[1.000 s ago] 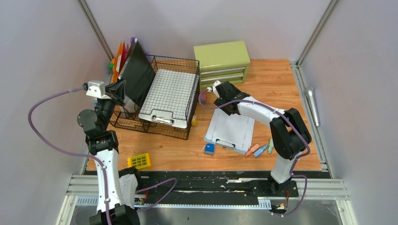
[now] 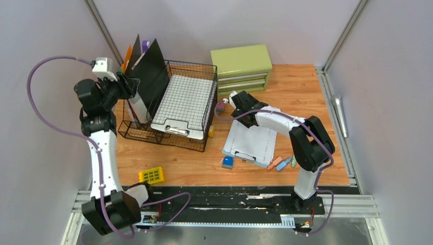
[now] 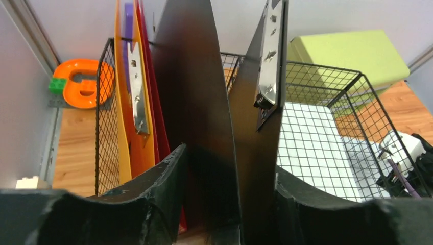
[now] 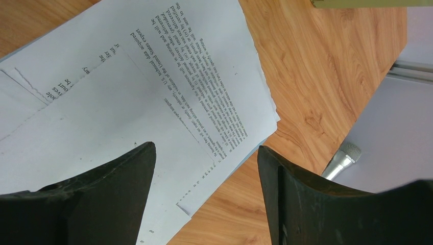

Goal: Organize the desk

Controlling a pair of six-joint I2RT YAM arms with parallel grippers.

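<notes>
A black wire basket (image 2: 204, 139) holds upright boards at its left: orange (image 3: 123, 153), red and dark ones (image 3: 196, 92), some with clips. My left gripper is up among the dark boards, its fingers around part of them; whether it grips is unclear. A grid clipboard (image 2: 181, 99) lies flat in the basket's right part. My right gripper stands open above a clipboard with printed papers (image 2: 250, 143) on the desk, nothing between its fingers.
A green drawer box (image 2: 240, 56) stands at back right. A yellow block (image 2: 150, 175), blue item (image 2: 227, 162) and several small markers (image 2: 283, 164) lie near the front edge. The desk's right edge is fairly clear.
My left arm has shifted left and forward over the basket, and the dark boards now stand higher and more separated. The right arm has moved only slightly.
</notes>
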